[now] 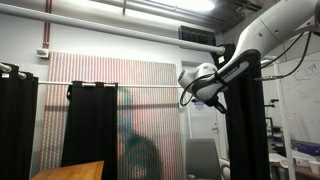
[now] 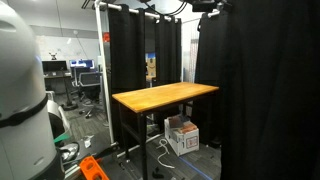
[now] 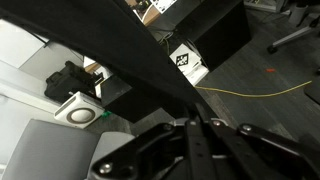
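My gripper shows as dark metal along the bottom of the wrist view, its fingers close together and nothing visible between them. Below it in that view lies no work surface, only dark floor and room furniture. High at the right of exterior view 1, the white arm (image 1: 256,45) reaches in from the upper corner, its wrist (image 1: 205,85) in front of the wall and black curtain. The gripper's tips are hard to make out there. A bare wooden table (image 2: 165,96) stands in exterior view 2, well apart from the arm's end.
Black curtains (image 2: 265,90) hang around the table. Beneath it is a white box (image 2: 182,135) with things inside. A grey chair (image 1: 203,157) stands below the arm. In the wrist view, a dark curtain band (image 3: 110,40) crosses diagonally and a yellow cable (image 3: 255,94) lies on the floor.
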